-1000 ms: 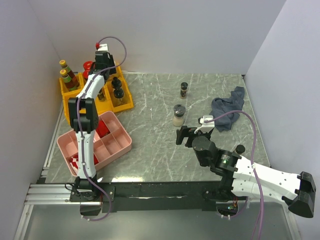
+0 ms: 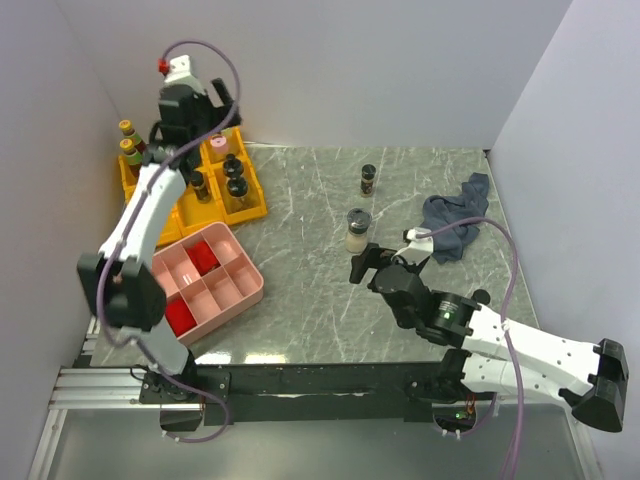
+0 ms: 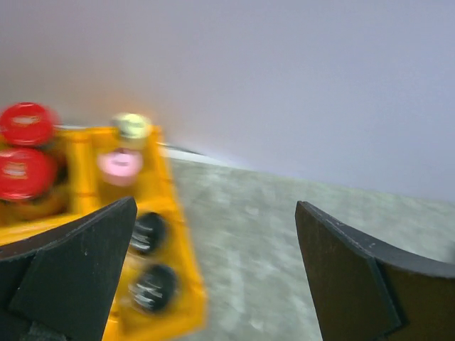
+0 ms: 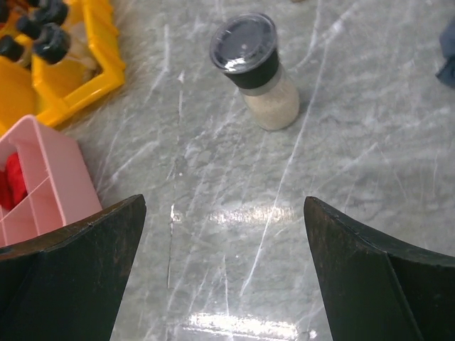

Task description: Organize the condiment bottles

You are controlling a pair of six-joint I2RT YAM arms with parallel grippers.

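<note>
My left gripper (image 2: 228,103) is raised over the back of the yellow caddy (image 2: 262,208), open and empty. In the left wrist view, blurred, a pale-capped bottle (image 3: 133,128) and a pink-topped one (image 3: 119,166) stand in one caddy section, beside red-lidded jars (image 3: 25,174). Two black-capped bottles (image 3: 155,288) fill the front section. Tall sauce bottles (image 2: 132,158) lean at the caddy's left. On the bare counter stand a black-topped shaker of pale contents (image 2: 357,232) and a small dark bottle (image 2: 368,180). My right gripper (image 2: 386,258), open and empty, hovers just nearer than the shaker.
A pink divided box (image 2: 250,292) with red packets (image 2: 180,317) sits in front of the caddy. A grey-blue cloth (image 2: 455,215) lies at the right. Another black cap (image 2: 481,297) shows beside the right arm. The middle counter is clear.
The left gripper has risen, blurred now. A pink-topped bottle shows in the caddy beneath it. The right arm has barely shifted.
</note>
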